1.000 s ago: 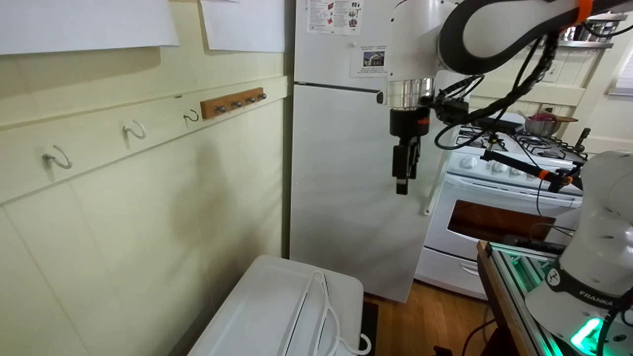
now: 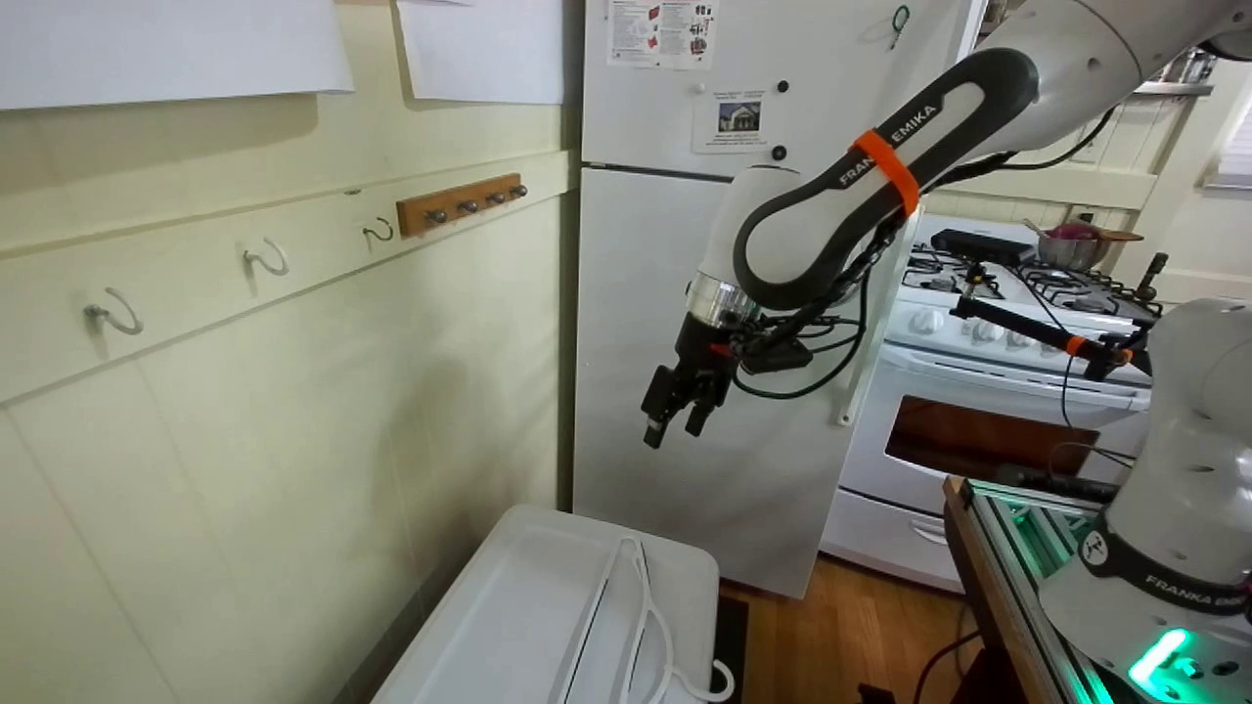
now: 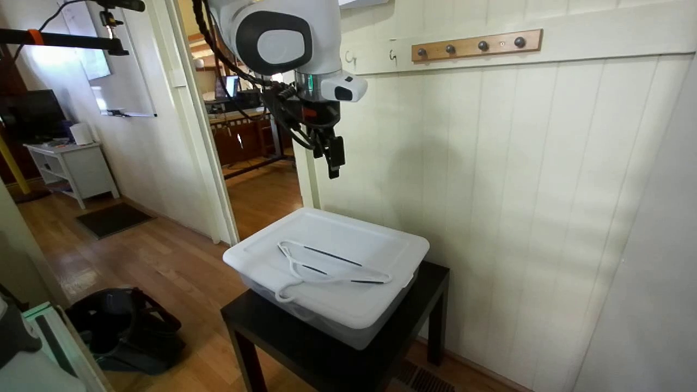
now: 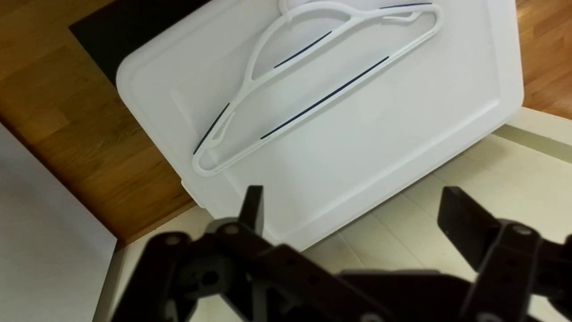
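Note:
A white hanger (image 3: 333, 277) with dark strips lies flat on the white lid (image 3: 398, 245) of a storage bin. The wrist view shows the same hanger (image 4: 308, 51) beyond the fingertips, its hook cut off by the top edge. My gripper (image 2: 675, 432) is in the air, well above the lid and apart from the hanger. In the wrist view its black fingers (image 4: 252, 206) stand wide apart, with nothing between them. Exterior view 2 has the gripper (image 3: 331, 169) high over the bin's far side.
The bin stands on a small black table (image 3: 261, 330) against the panelled wall. On that wall are a wooden peg rack (image 2: 461, 204) and several single hooks, among them a silver one (image 2: 268, 257). A white fridge (image 2: 693, 352) and a stove (image 2: 986, 411) stand behind the arm.
My arm has swung left and toward the wall in exterior view 1, with the gripper now lower and tilted. The hanger and bin have not moved.

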